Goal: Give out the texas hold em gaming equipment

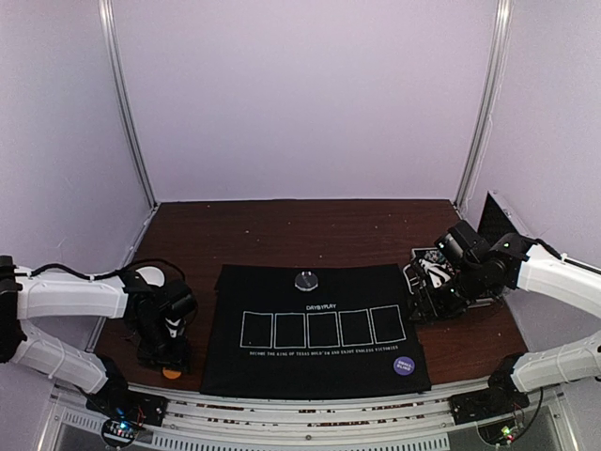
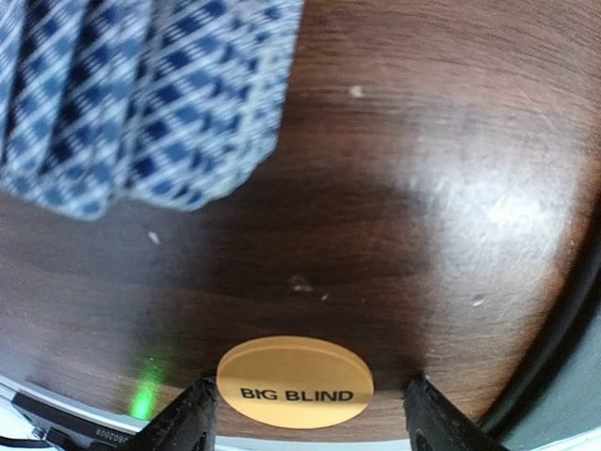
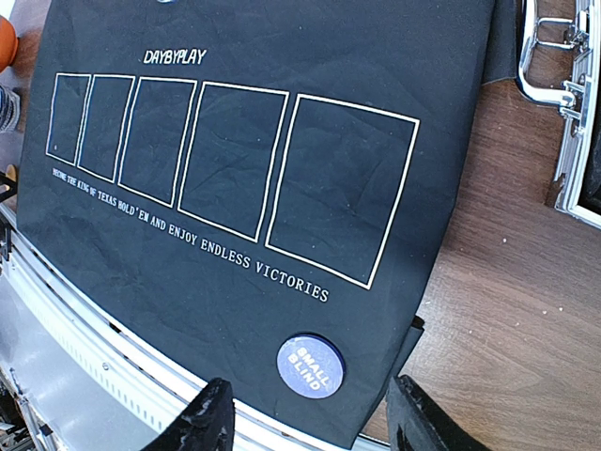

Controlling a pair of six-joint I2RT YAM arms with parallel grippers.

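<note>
An orange BIG BLIND button lies on the wood left of the black mat, with the fingers of my left gripper apart on either side of it. Blue-patterned cards lie beyond it. A purple SMALL BLIND button sits at the mat's near right corner. A clear round disc is at its top middle. My right gripper hangs open over the mat's right side, nothing between its fingers.
An open metal case stands right of the mat, partly behind my right arm in the top view. The wooden table behind the mat is clear.
</note>
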